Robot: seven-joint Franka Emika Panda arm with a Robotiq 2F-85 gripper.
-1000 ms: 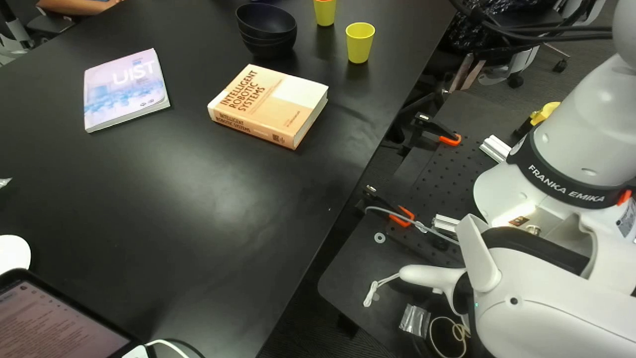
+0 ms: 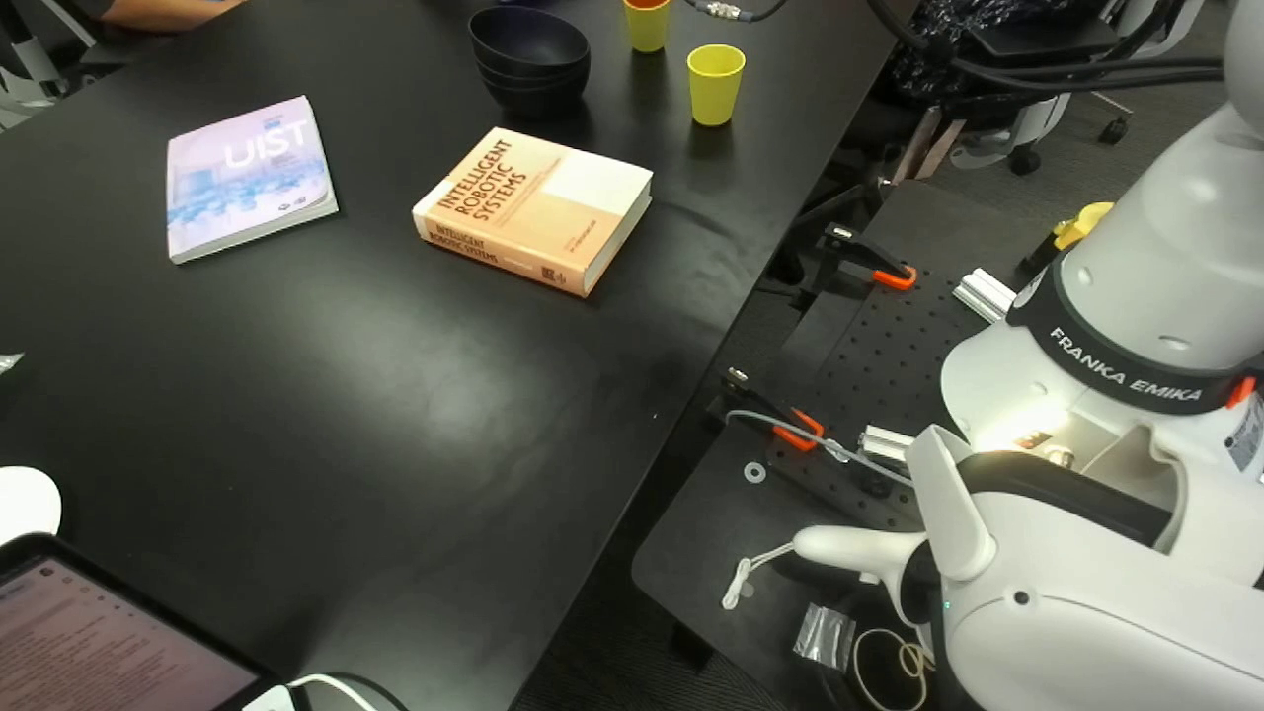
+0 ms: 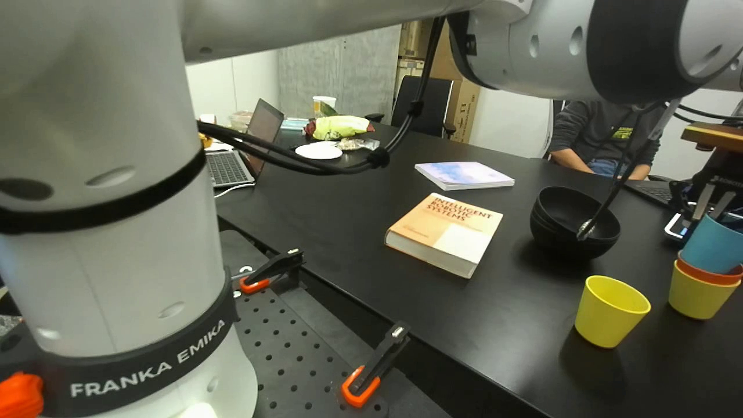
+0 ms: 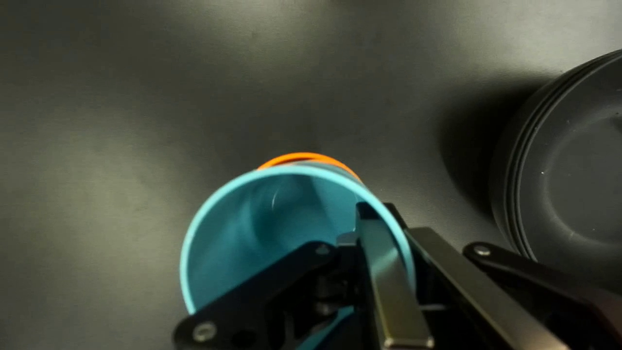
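A blue cup (image 4: 280, 210) fills the middle of the wrist view, its open mouth towards the camera. My gripper is shut on its right wall, one finger inside and the other outside. Behind the blue rim shows an arc of an orange cup (image 4: 303, 156). In exterior view 2 the blue cup (image 3: 716, 242) stands at the right edge, directly above the orange cup (image 3: 707, 272), which sits in a yellow cup (image 3: 698, 292). How deep the blue one reaches into the orange one, I cannot tell.
A single yellow cup (image 3: 610, 312) stands close by. Stacked black bowls (image 4: 589, 169) lie right of the gripper in the wrist view. Two books, one orange-white (image 2: 533, 211) and one pale (image 2: 251, 178), rest on the table. The table's middle is clear.
More orange shows above the yellow cup at the top of exterior view 1. The arm's cables have shifted, and a metal cable fitting has come into view there. Books and bowls are unmoved.
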